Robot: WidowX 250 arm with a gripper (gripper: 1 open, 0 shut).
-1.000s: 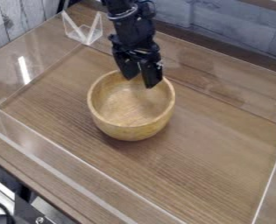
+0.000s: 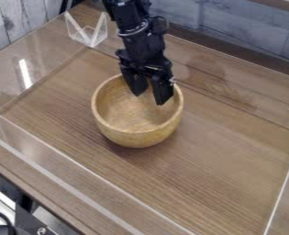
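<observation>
A round wooden bowl point(image 2: 137, 119) sits near the middle of the table, looking empty. My gripper point(image 2: 147, 92) hangs over the bowl's back part, its dark fingers pointing down toward the bowl's inside; it looks open, with nothing seen between the fingers. The black arm reaches down from the top of the view.
The wooden table point(image 2: 220, 174) is mostly clear on the right and in front. Small clear plastic items lie at the left edge and back left. Walls edge the table at the back, and dark cables lie in the lower left corner.
The gripper has shifted slightly over the bowl's back part, its pose a little different. The bowl looks unmoved.
</observation>
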